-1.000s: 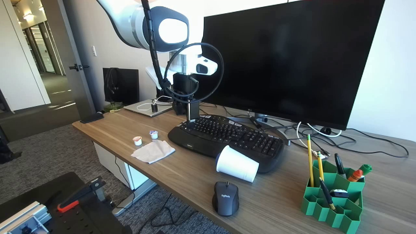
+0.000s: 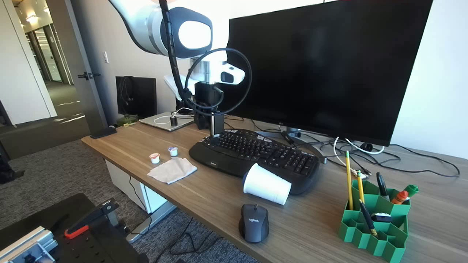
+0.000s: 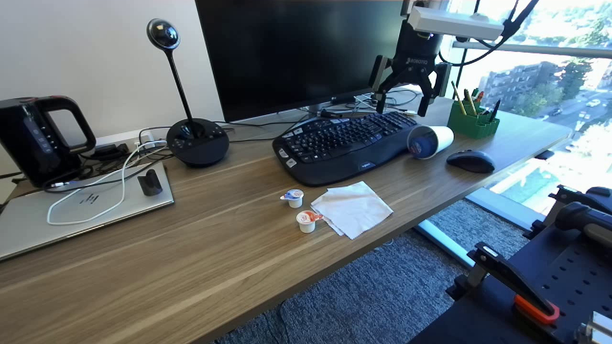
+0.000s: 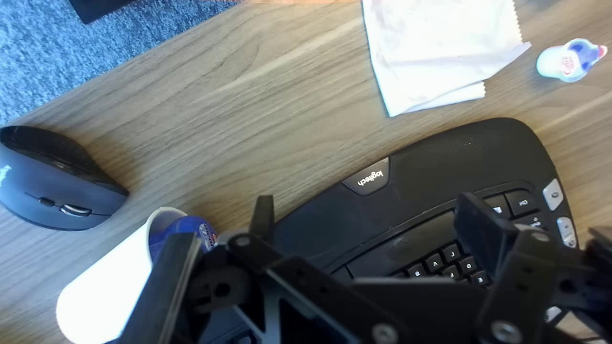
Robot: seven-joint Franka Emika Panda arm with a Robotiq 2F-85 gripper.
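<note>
My gripper point(image 3: 404, 110) hangs open above the keyboard point(image 3: 347, 145), its fingers spread wide and nothing between them. On its side lies a white cup point(image 2: 266, 184), leaning against the keyboard's edge; something blue point(image 4: 177, 230) shows inside its mouth in the wrist view. A dark mouse point(image 2: 254, 223) rests by the desk's front edge near the cup. Farther along, a folded white napkin point(image 3: 351, 209) lies flat. Beside it stand two small creamer cups, one with a blue-purple lid point(image 3: 294, 198) and one with a red-and-white lid point(image 3: 307, 221).
A green pen holder point(image 2: 377, 219) with several pens and pencils stands at one end of the desk. The large monitor point(image 2: 324, 70) rises behind the keyboard. A laptop point(image 3: 86, 200) with cables, a webcam stand point(image 3: 196, 141) and a black kettle point(image 3: 43, 140) occupy the other end.
</note>
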